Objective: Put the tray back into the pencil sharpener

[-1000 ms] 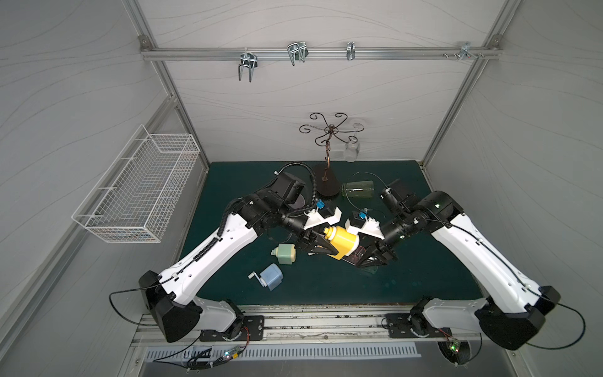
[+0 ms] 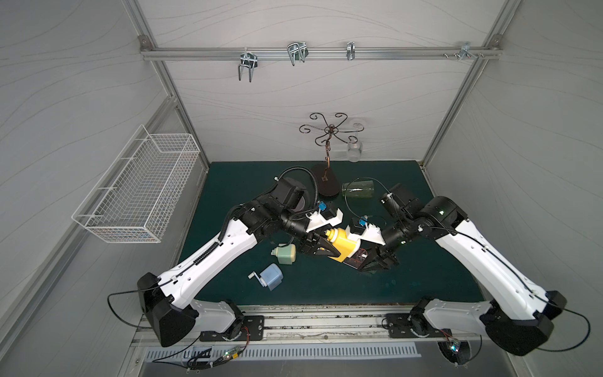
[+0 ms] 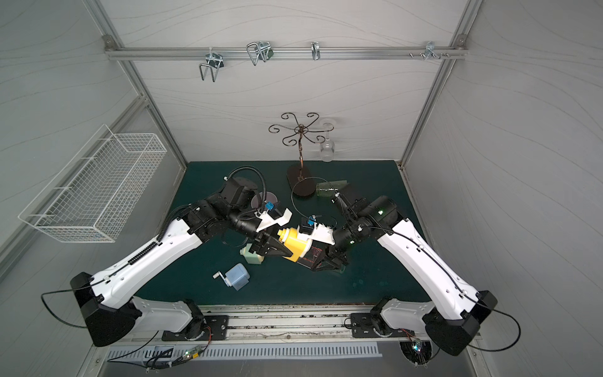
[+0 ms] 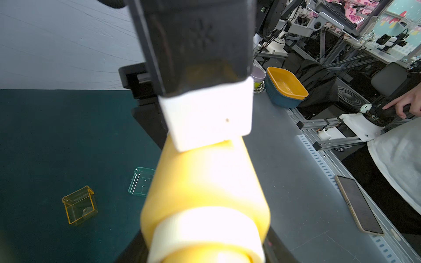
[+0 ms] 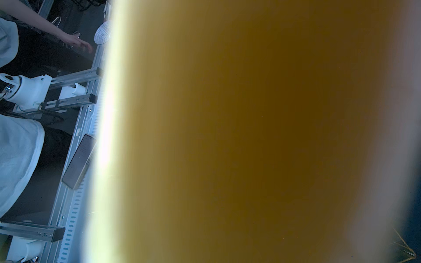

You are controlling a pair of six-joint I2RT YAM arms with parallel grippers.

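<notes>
The yellow pencil sharpener (image 2: 342, 243) is held off the mat in the middle, with my left gripper (image 2: 323, 245) shut on its narrow, white-ringed end. Its yellow body (image 4: 204, 184) fills the lower middle of the left wrist view. Facing it from the right, my right gripper (image 2: 367, 256) is shut on what looks like a dark see-through tray (image 3: 309, 256) with thin reddish edges, close against the sharpener's wide end. How far the tray goes in is hidden. In the right wrist view the blurred sharpener (image 5: 254, 131) covers nearly everything, and the fingertips do not show.
A green sharpener (image 2: 285, 254) and a blue one (image 2: 271, 276) stand on the mat at left. Below lie a yellow see-through tray (image 4: 82, 206) and a teal one (image 4: 141, 181). Behind are a glass (image 2: 358, 189) and a wire stand (image 2: 327, 179). The front-right mat is largely clear.
The right gripper has shifted slightly, with its white camera mount now lower and a little right, and stays by the sharpener's wide end. The left gripper and the sharpener have hardly moved.
</notes>
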